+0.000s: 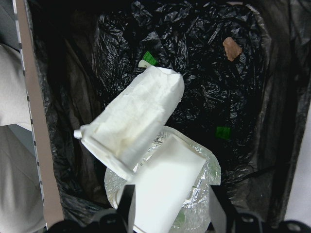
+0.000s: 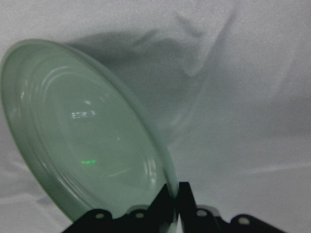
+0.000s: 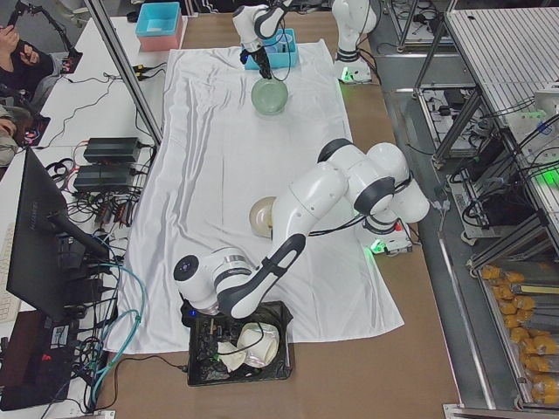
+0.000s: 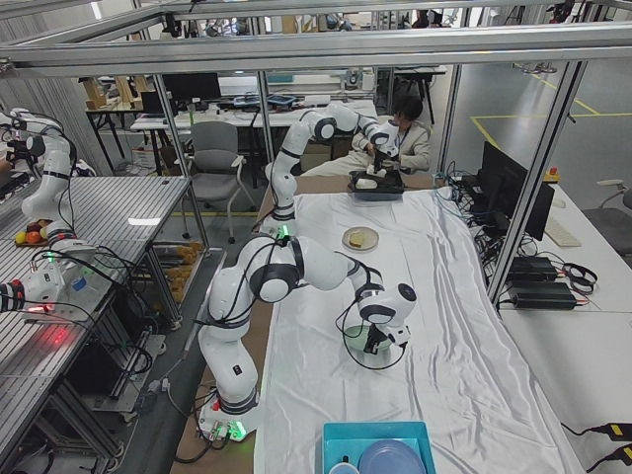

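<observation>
My left gripper is open above a black bag-lined bin (image 3: 205, 367); nothing is between its fingers. Below it a folded white paper item (image 1: 131, 116) and a smooth white item on clear plastic (image 1: 165, 179) are in the bin, with small green and brown scraps. My right gripper is shut on the rim of a pale green plate (image 2: 82, 126), which appears tilted in the right wrist view.
A beige plate (image 3: 260, 209) with a yellow item lies mid-cloth, partly behind the left arm. A blue tub (image 4: 331, 449) holding a blue plate stands beyond the green plate. A monitor (image 3: 35, 236) and cables line one side; a person sits by the bin.
</observation>
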